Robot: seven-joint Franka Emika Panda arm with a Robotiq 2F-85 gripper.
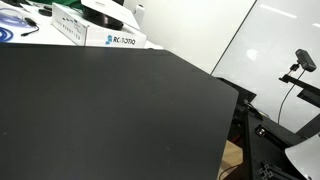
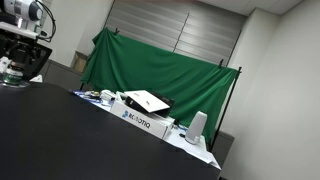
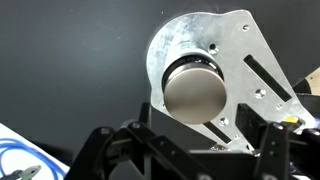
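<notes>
In the wrist view, a round, brownish-silver cap (image 3: 195,93) faces the camera, on top of what looks like a bottle or jar whose body is mostly hidden below it. A flat metal plate (image 3: 240,70) with holes and slots lies around and under it. My gripper stands open, its dark fingers (image 3: 146,128) apart on either side of the cap, with a gap showing on both sides. At the far left of exterior view 2, the gripper (image 2: 18,52) is over a pale, greenish container (image 2: 10,74). Exterior view 1 does not show the gripper.
The dark table (image 1: 110,110) is broadly clear in both exterior views. A white Robotiq box (image 1: 85,28) stands at its back edge. Blue cable (image 3: 22,152) lies on a white surface at the wrist view's lower left.
</notes>
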